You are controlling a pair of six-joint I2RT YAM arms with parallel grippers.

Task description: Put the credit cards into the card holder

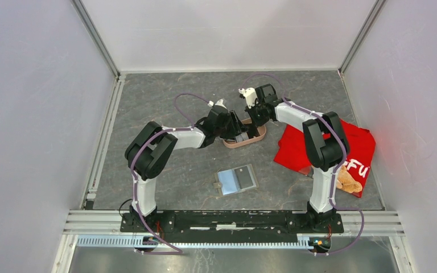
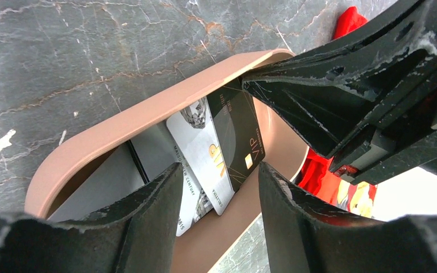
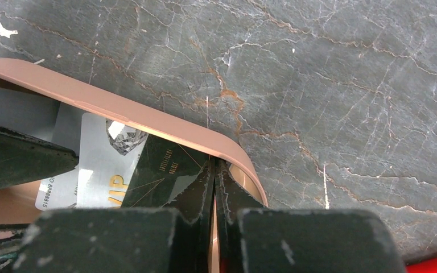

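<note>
A pink open box (image 1: 243, 144) holds several cards. In the left wrist view, a silver card (image 2: 200, 149) with a gem picture and gold lettering leans beside a black card (image 2: 236, 133). My left gripper is open over the box, its fingertips apart on either side of the silver card's lower part. My right gripper is shut, its tips at the box's far rim by the black card's upper corner. What lies between those tips is hidden. What looks like the card holder (image 1: 236, 180), pale blue and grey, lies flat in front of the box.
A red cloth bag (image 1: 296, 149) with a bear print lies to the right, under the right arm. Both grippers are close together over the box. Bare grey table (image 1: 170, 85) shows behind the arms and around the holder.
</note>
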